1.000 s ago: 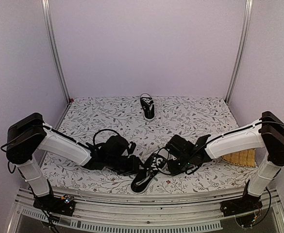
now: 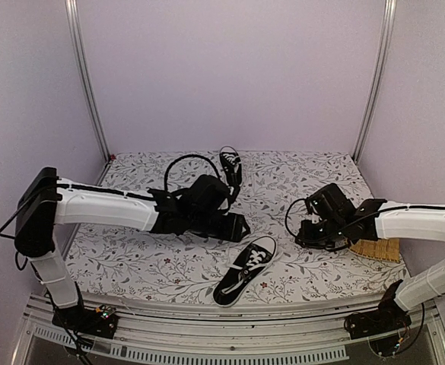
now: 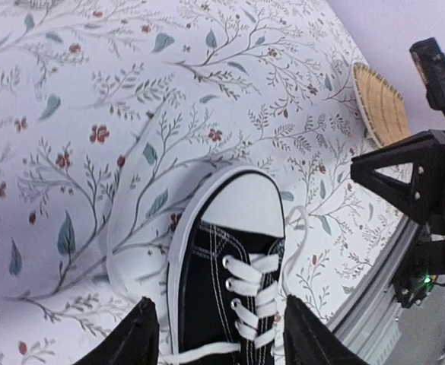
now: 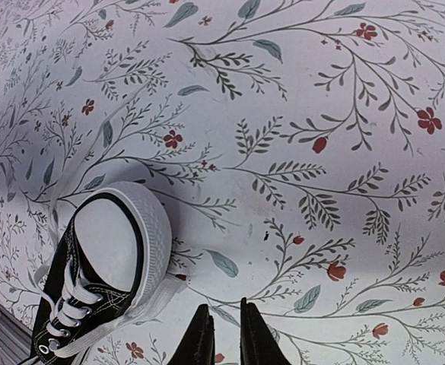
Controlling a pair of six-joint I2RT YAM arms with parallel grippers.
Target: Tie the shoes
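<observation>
A black sneaker with a white toe (image 2: 245,270) lies at the table's front centre, toe pointing back and right. Its white laces (image 3: 249,283) cross over the tongue. One loose lace end (image 3: 111,236) trails on the cloth left of it, and another loose end (image 4: 157,298) runs along its other side. My left gripper hovers above the shoe, fingers wide apart and empty. To the shoe's right, my right gripper hangs over bare cloth, its fingertips slightly apart with nothing between. Farther back stands a second black sneaker (image 2: 230,161), partly hidden by the left arm's cable.
A woven tan basket (image 2: 378,249) sits at the right edge, partly behind the right arm. The patterned tablecloth (image 2: 298,167) is clear at the back left and back right. Walls close in the sides and back.
My right gripper drew away from the shoe to the right. The left gripper lifted off the shoe and moved back and slightly right. The front shoe has shifted slightly right.
</observation>
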